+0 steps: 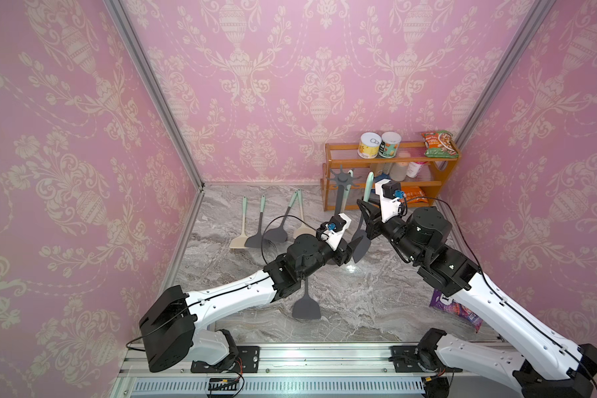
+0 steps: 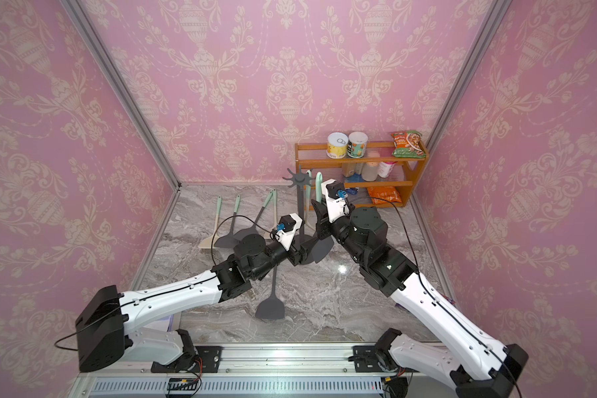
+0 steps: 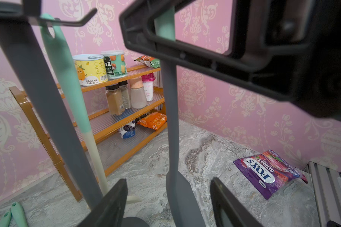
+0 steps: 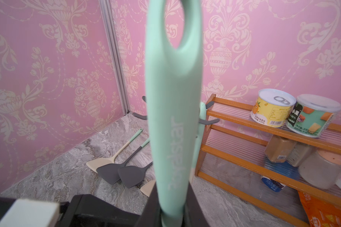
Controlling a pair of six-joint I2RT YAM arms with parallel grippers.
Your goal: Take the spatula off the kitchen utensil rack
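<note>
My right gripper [image 1: 364, 207] is shut on the mint handle of a grey spatula [image 4: 174, 113], which hangs blade down, clear of the rack's hooks. In the left wrist view, its grey shaft [image 3: 172, 124] drops from the right gripper to the blade. My left gripper is open; lower shaft and blade appear between its fingers, without touching that I can make out. The grey utensil rack [image 1: 342, 179] stands just left of the held spatula, its base partly hidden by the left arm. One cream utensil with a mint handle [image 3: 70, 79] still hangs there.
Several spatulas, including a cream one [image 1: 240, 241], lie at the left on the marble table, and a grey one [image 1: 306, 307] in front. A wooden shelf [image 1: 330, 173] with cans and jars stands behind. A purple bag [image 3: 267, 172] lies at the right front of the table.
</note>
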